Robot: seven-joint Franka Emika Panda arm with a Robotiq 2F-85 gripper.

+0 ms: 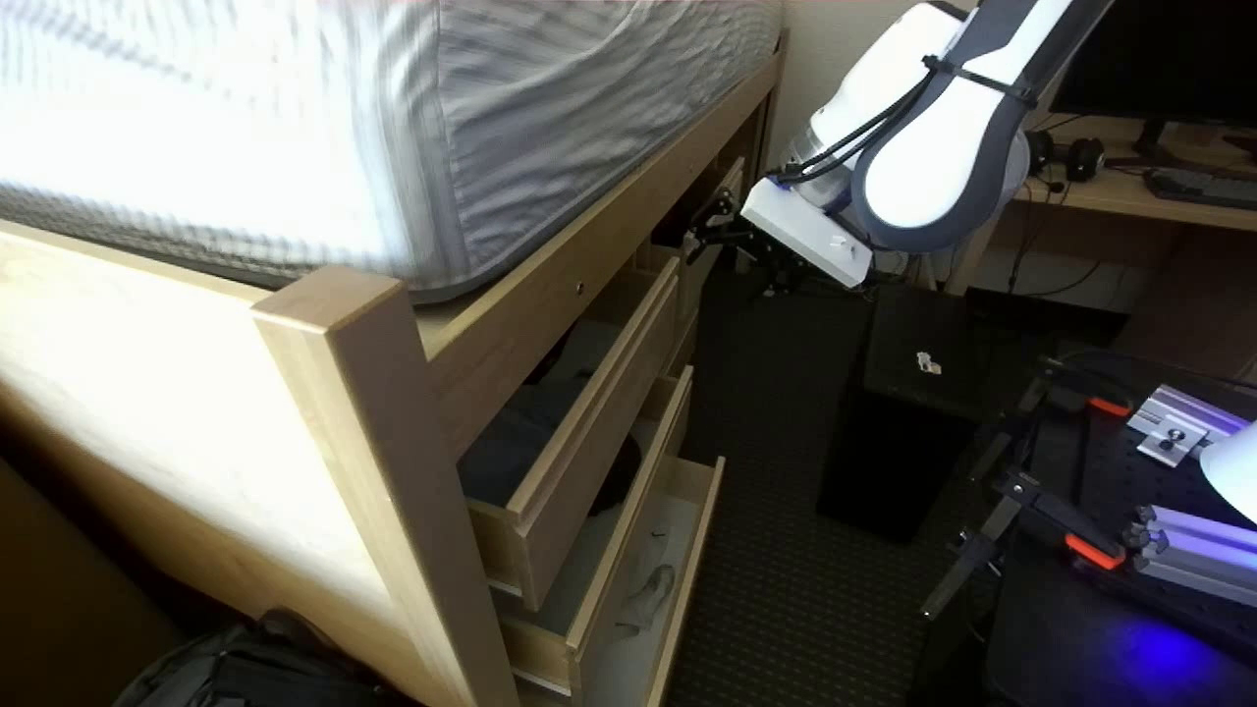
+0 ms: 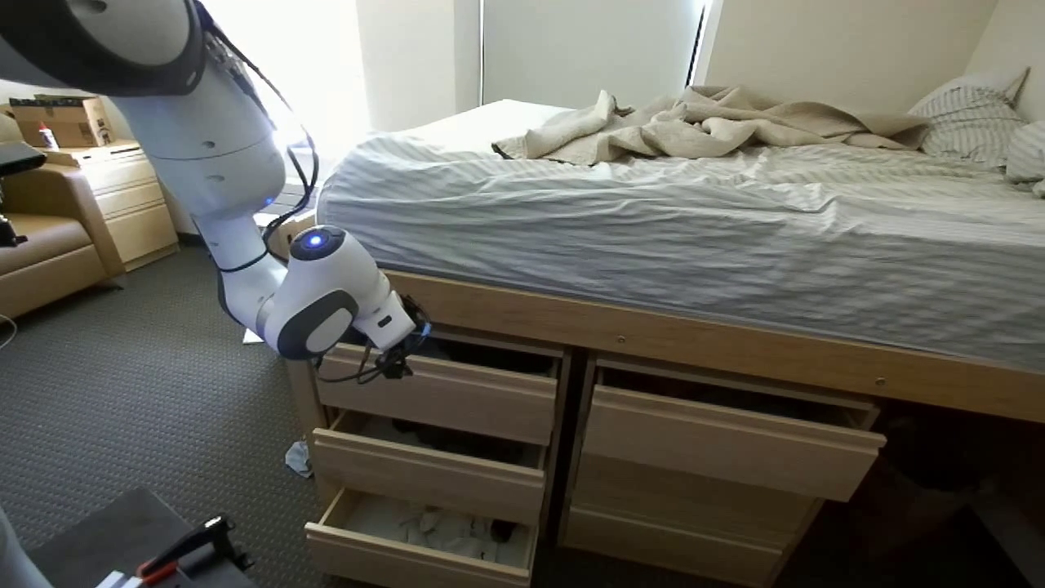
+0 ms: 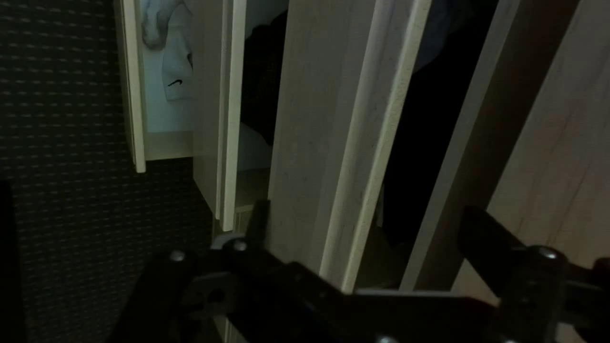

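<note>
My gripper is open, its two dark fingers wide apart with nothing held. In the wrist view the front of the top left drawer runs between them; whether they touch it cannot be told. Exterior view 2 has the hand at this top drawer, near its upper edge. The middle drawer and bottom drawer below it are pulled out too. From exterior view 1, the gripper appears beyond the near drawer stack, beside the bed frame, its fingers dark and partly hidden.
To the right in exterior view 2, another upper drawer stands partly open. The bed rail lies just above the drawers. A black box stands on the carpet, and a dark table with clamps is nearby. Carpet lies clear between.
</note>
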